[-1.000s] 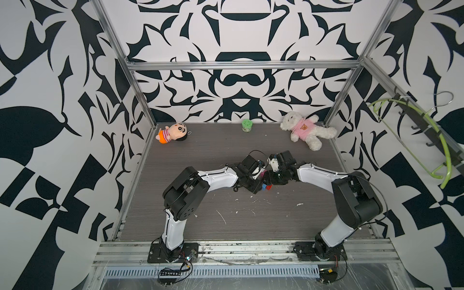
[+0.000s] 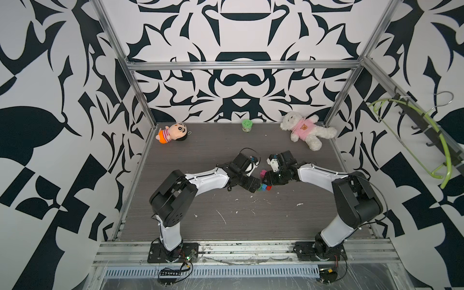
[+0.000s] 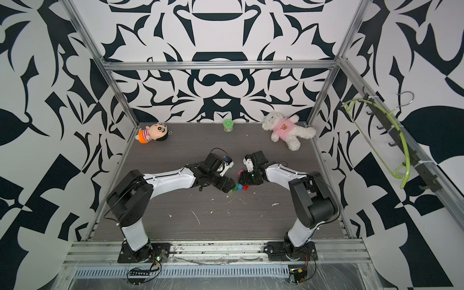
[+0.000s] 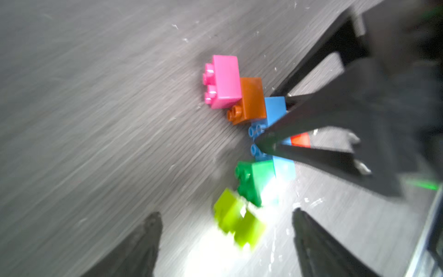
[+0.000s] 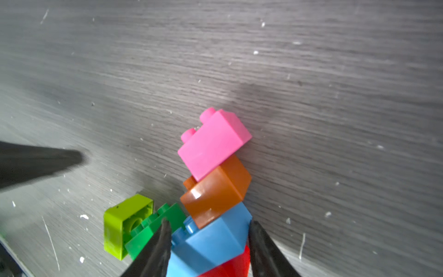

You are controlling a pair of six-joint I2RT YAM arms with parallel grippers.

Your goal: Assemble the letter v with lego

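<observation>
Pink (image 4: pixel 223 80), orange (image 4: pixel 251 97), blue (image 4: pixel 275 108), green (image 4: pixel 258 180) and red (image 4: pixel 300 140) bricks lie clustered in a slanting row on the dark table. A lime brick (image 5: pixel 115 226) lies on its side beside the green one, studs not visible. My left gripper is open over the lime brick, holding nothing. My right gripper is around the blue brick, a finger at either side; whether it grips it is unclear. Its body hides part of the cluster in both top views.
A plush doll (image 2: pixel 171 133) lies back left, a green tub (image 2: pixel 246 124) back centre, a white teddy bear (image 2: pixel 307 130) back right. The surrounding table (image 2: pixel 217 145) is mostly clear; a hanger (image 2: pixel 444 159) hangs on the right.
My left arm has drawn back to the left, uncovering more of the bricks in the top left view. The right arm has stayed about in place.
</observation>
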